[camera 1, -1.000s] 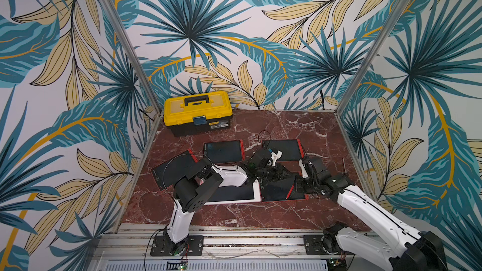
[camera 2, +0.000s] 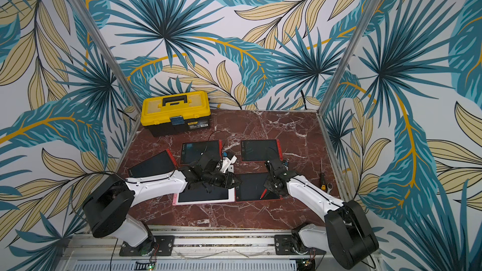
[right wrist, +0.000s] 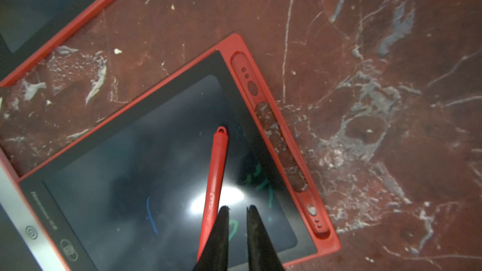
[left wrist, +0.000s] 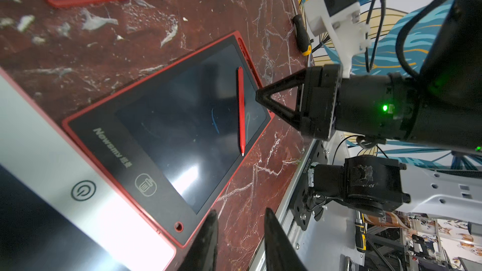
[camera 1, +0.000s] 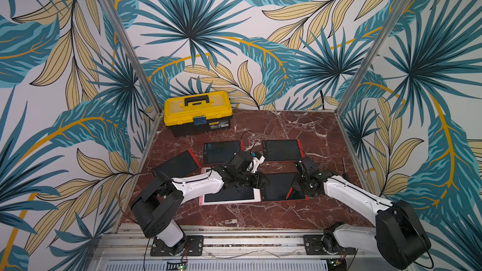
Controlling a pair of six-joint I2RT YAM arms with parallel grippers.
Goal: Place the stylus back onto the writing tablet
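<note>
A red stylus (right wrist: 215, 170) lies on the dark screen of the right front writing tablet (right wrist: 125, 180), beside that tablet's empty red holder slot (right wrist: 276, 135). My right gripper is just over the stylus's lower part, slightly to its right, shut with nothing visible between its fingers; in the left wrist view it is seen from the side. My left gripper is over the white tablet's right side, left of the stylus, part open and empty.
More tablets (camera 1: 223, 150) lie behind and at the left. A yellow toolbox (camera 1: 197, 113) stands at the back left. A screwdriver (left wrist: 301, 32) lies along the right edge. Bare marble is free at the back right.
My left gripper has pulled back to the left, away from the right tablet. The right arm has shifted back and reoriented. The stylus looks in about the same place.
</note>
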